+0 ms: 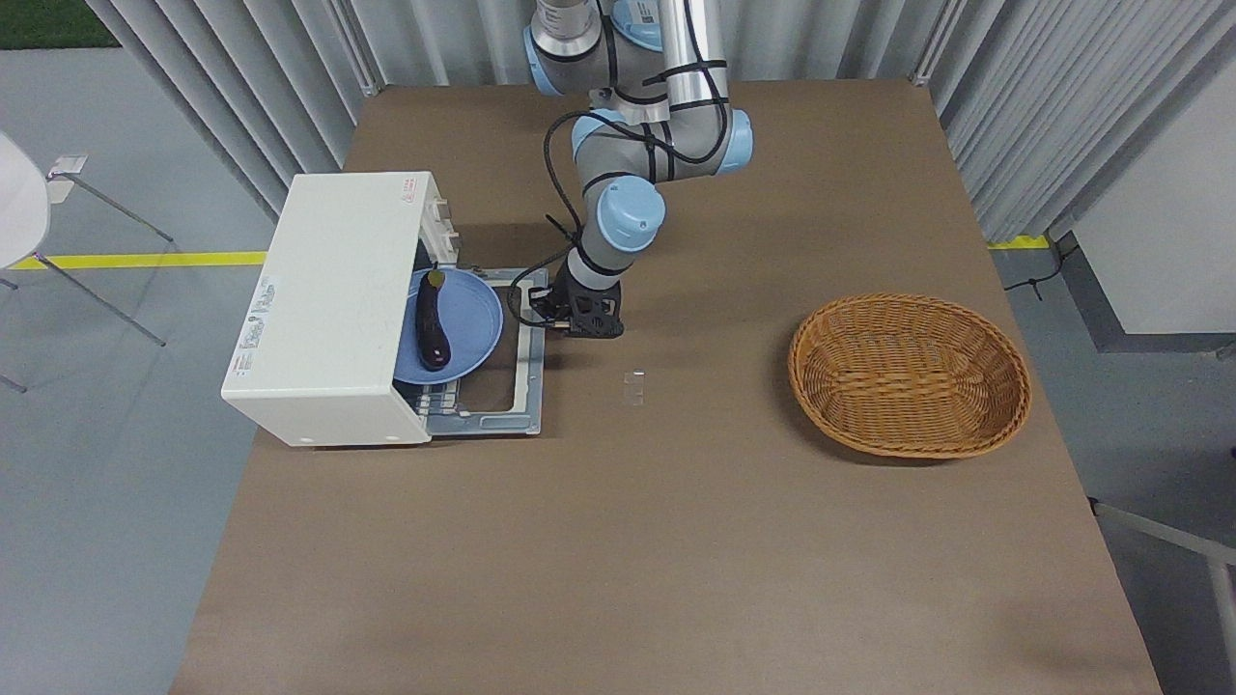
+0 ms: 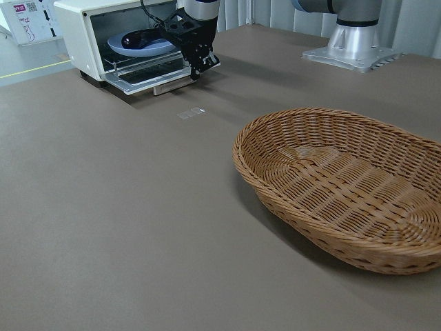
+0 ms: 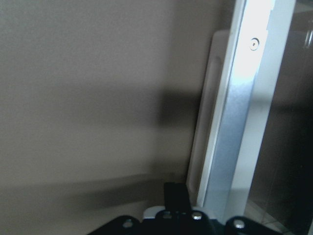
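Observation:
A white toaster oven (image 1: 313, 301) stands with its door (image 1: 527, 394) folded down. In it a blue plate (image 1: 469, 313) holds a dark eggplant (image 1: 431, 330). My black gripper (image 1: 575, 311) is at the door's outer edge. In the wrist view the gripper sits low by the metal strip (image 3: 234, 112) of the door edge. Its fingers look close together, and whether they grip anything is unclear.
A wicker basket (image 1: 910, 371) rests on the right of the brown table (image 1: 695, 556). The middle and front of the table are clear apart from small transparent patches.

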